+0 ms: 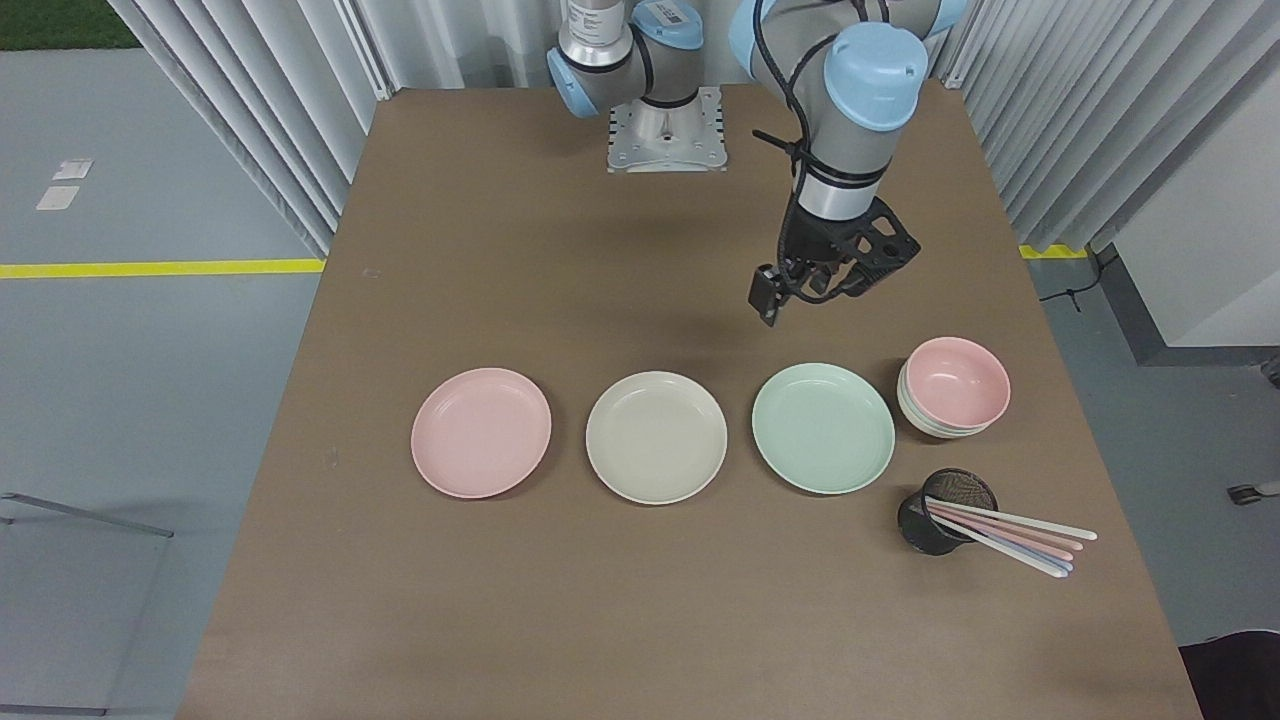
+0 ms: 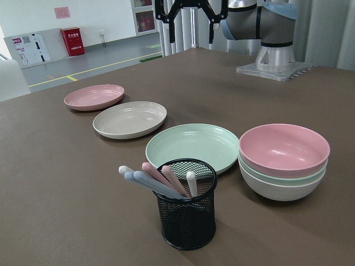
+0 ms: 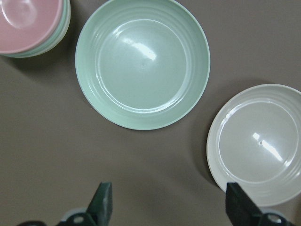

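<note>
My gripper is open and empty, high above the table behind the right-hand dishes. Three plates stand in a row: pink, cream and mint. At the row's right end is a stack of bowls, pink on top with mint and cream beneath. In front of that stack a black mesh cup holds several pink, white and blue chopsticks.
The brown table is clear in front of the plates and behind them. The arm's white base plate is at the back edge, with a pleated curtain behind it.
</note>
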